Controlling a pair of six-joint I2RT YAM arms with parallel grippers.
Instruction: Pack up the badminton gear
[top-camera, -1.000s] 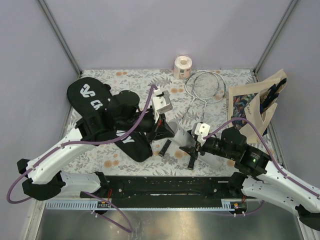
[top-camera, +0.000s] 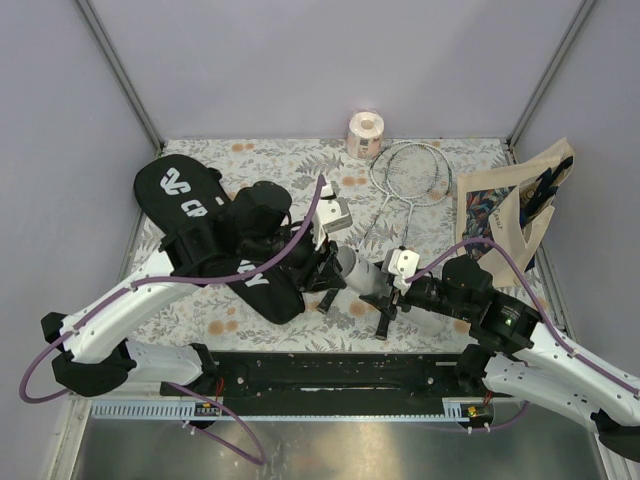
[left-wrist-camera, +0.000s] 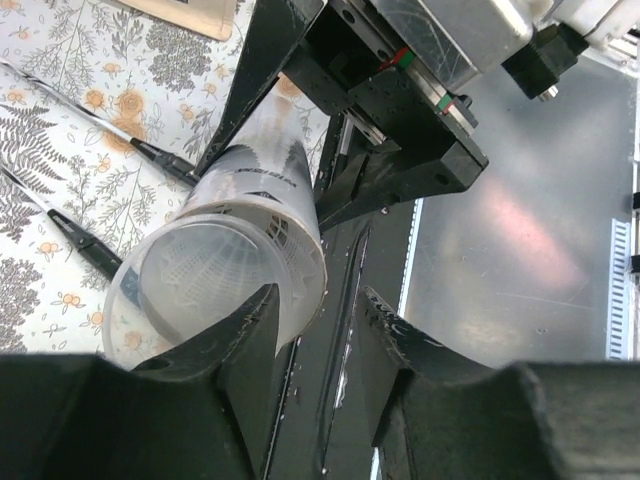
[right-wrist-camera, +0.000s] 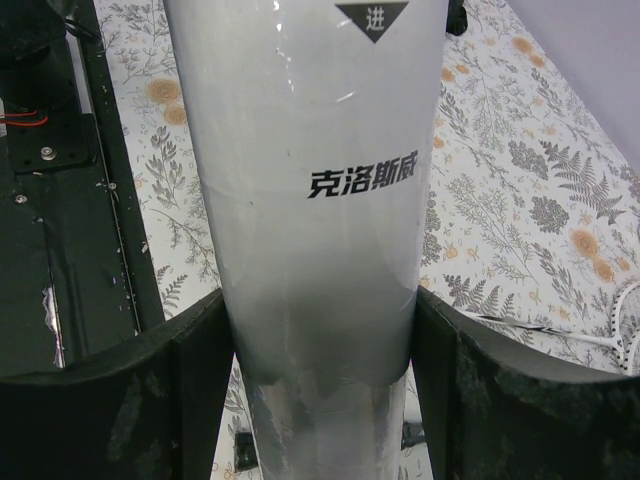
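A white shuttlecock tube (top-camera: 362, 274) lies sideways in my right gripper (top-camera: 384, 299), which is shut around its body. Dark lettering marks the tube (right-wrist-camera: 320, 240) in the right wrist view, with a finger pad pressed to either side. The tube's mouth faces my left gripper, whose fingers stand part open, a gap between them. A translucent round plastic piece (left-wrist-camera: 195, 275), through which a mesh shows, sits at that mouth and overhangs its rim; I cannot tell whether it is a lid. The left fingertips overlap the rim in view; contact is unclear.
Two rackets (top-camera: 412, 172) lie on the patterned cloth, handles toward the front. A black racket bag (top-camera: 180, 195) is at the left, partly under my left arm. A tan tote bag (top-camera: 505, 200) stands at the right, a paper roll (top-camera: 365, 135) at the back.
My left gripper has moved slightly right and toward the front at the tube's mouth, and its fingers have spread. The right arm and the tube stay in place.
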